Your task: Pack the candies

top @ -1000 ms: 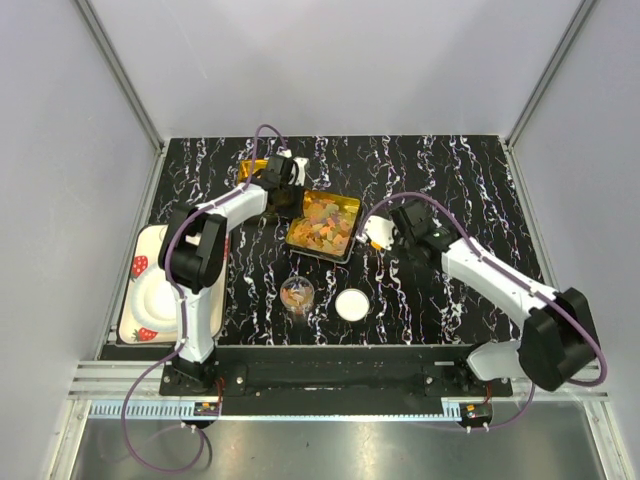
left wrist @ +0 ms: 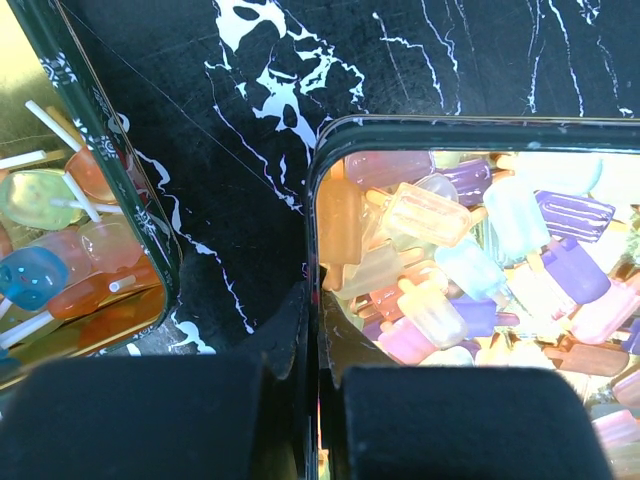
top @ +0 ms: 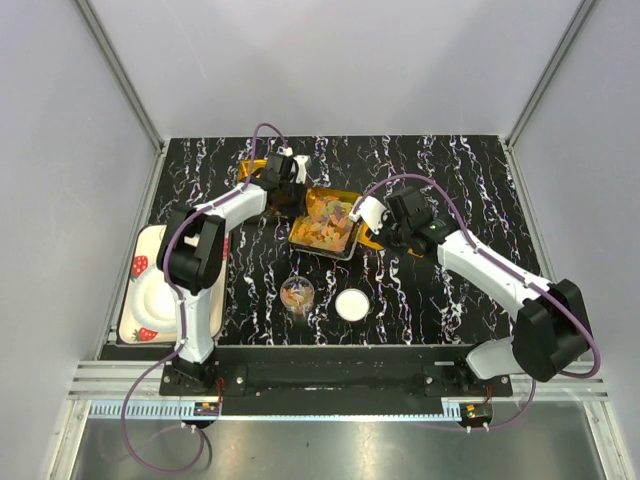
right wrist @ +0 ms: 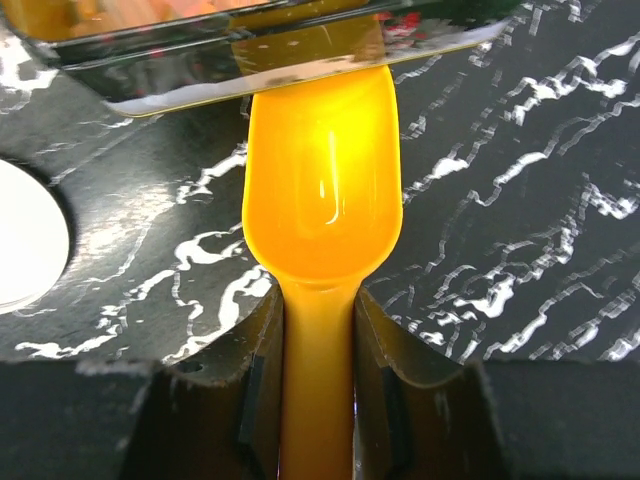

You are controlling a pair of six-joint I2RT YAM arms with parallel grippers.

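Observation:
A rectangular tin of popsicle-shaped candies lies near the table's centre. In the left wrist view, my left gripper is shut on the tin's thin side wall, one finger either side. My right gripper is shut on the handle of a yellow scoop. The scoop's bowl is empty, and its front edge meets the outer side of the tin, low on the wall. A clear round jar with some candies inside stands in front of the tin, beside a white lid.
Left of the candy tin is a second tin of lollipops, partly hidden by the left arm in the top view. A strawberry tray with a white plate occupies the left edge. The back right is clear.
My right gripper has moved left and away from the table's front edge with the scoop. The candy tin has shifted slightly right. The left arm has barely moved.

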